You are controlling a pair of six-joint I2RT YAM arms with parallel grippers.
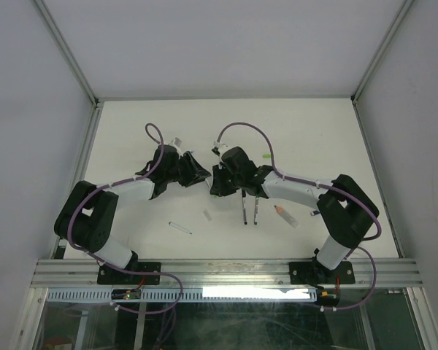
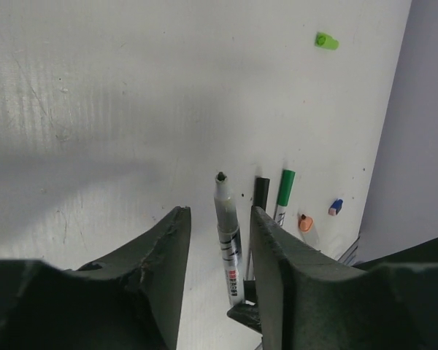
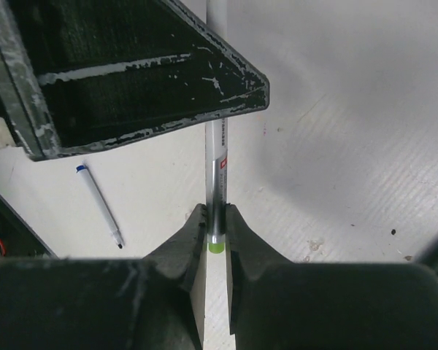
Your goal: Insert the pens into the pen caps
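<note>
A slim white-and-silver pen [image 3: 216, 175] with a green tail end is pinched by my right gripper, which is shut on it. In the left wrist view the dark tip of this pen [image 2: 222, 182] points up between the parted fingers of my left gripper. Gaps show on both sides, so the left gripper is part open and not clamped on it. A left finger [image 3: 175, 80] crosses over the pen's upper part in the right wrist view. A small green cap [image 2: 326, 41] lies alone on the table.
A black-capped pen [image 1: 244, 208] and a green-capped pen [image 1: 256, 210] lie side by side. An orange-ended marker [image 1: 285, 216] and a blue cap [image 1: 314, 213] are further right. Near the front lies a white pen [image 1: 180, 227]. The far table area is clear.
</note>
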